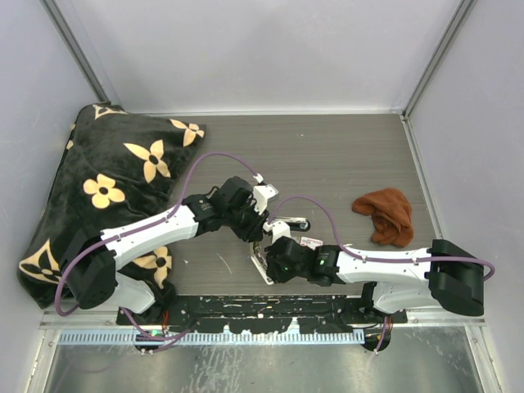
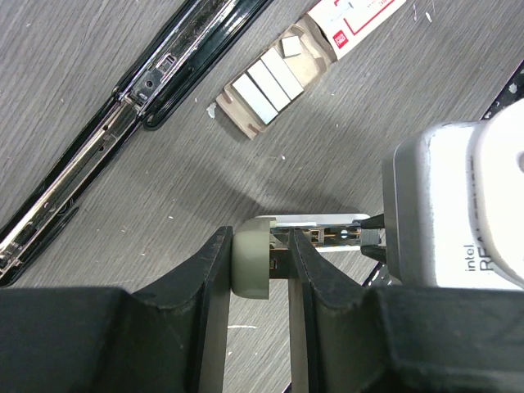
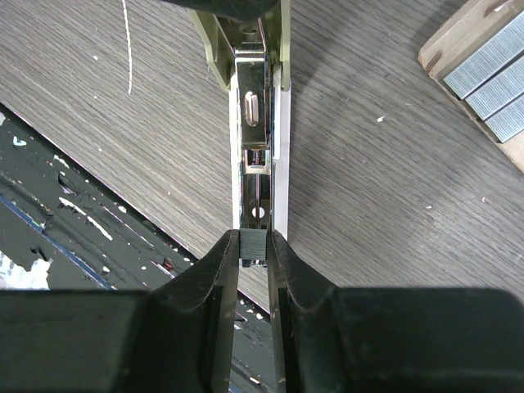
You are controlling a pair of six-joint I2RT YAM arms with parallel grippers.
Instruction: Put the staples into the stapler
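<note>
A pale green and white stapler lies on the table with its metal magazine showing from above. My left gripper is shut on the stapler's pale green end. In the right wrist view, my right gripper is shut on a small grey staple strip, held over the far end of the magazine. Whether the strip touches the magazine I cannot tell. The staple box, with several strips in its tray, lies beside the stapler. From the top view, my grippers hide most of the stapler.
Another stapler, black, lies opened out past the staple box. A brown cloth rests on the right, and a dark flowered cushion fills the left side. At the back the table is clear.
</note>
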